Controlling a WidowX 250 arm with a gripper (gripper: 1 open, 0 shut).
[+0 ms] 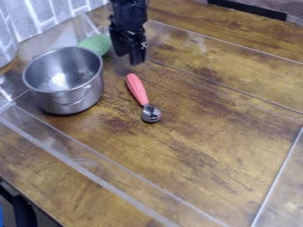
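My black gripper [129, 55] is at the top of the camera view, above the table just behind a red-handled utensil [137, 90] with a rounded metal head. Its fingers are small and dark, so their opening is unclear. A steel pot [62, 84] stands at the left. A green object [92, 45] lies behind the pot, beside my gripper, partly hidden.
The wooden table [213, 124] is clear on the right and in the front. A pale wrinkled surface [30, 27] borders the back left, and a dark edge runs along the back right.
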